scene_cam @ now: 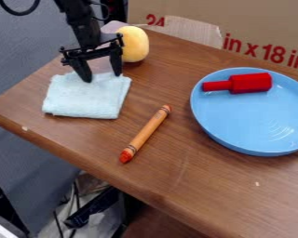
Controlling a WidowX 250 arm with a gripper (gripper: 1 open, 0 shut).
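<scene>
My black gripper [100,68] hangs at the upper left with its fingers parted, just over the back edge of a folded pale-blue cloth [83,98]; whether any cloth is between the fingertips I cannot tell. Behind it sits a yellow rounded object [133,44]. An orange crayon-shaped roller [146,132] with a red tip lies diagonally in the middle of the table. On the right, a blue plate [245,125] holds a red roller-like object [246,83].
The wooden table [201,195] has bare room in front. A cardboard box [270,28] stands along the back. The table's edge runs along the left, with cables below.
</scene>
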